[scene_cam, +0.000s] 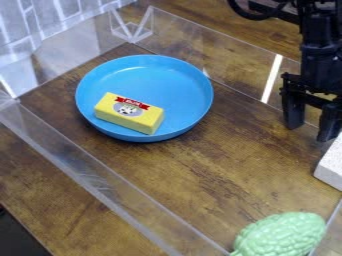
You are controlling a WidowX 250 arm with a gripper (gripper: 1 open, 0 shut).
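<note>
A yellow box with a red label (130, 115) lies in a round blue plate (171, 82) on the left half of the wooden table. My black gripper (310, 120) is low at the right edge, beside a white block (333, 160), well apart from the plate. It is dark and partly cut off by the frame, so whether it is open or shut on something is unclear.
A green brain-like object (278, 236) sits at the bottom right. Clear plastic walls border the work area (160, 180). The middle and lower left of the table are bare.
</note>
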